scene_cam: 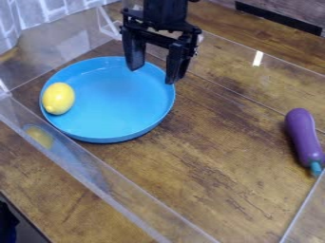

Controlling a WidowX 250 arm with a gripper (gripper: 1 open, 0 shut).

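Observation:
My black gripper (158,52) hangs at the top centre, over the back rim of a blue bowl (114,109), its two fingers spread apart with nothing visible between them. A yellow egg-shaped object (57,98) rests inside the bowl at its left side. A purple eggplant-like object (302,138) lies at the far right on the wooden table (203,180).
Clear plastic walls (89,199) edge the workspace along the lower left and lower right. The middle and front of the table between bowl and purple object are bare.

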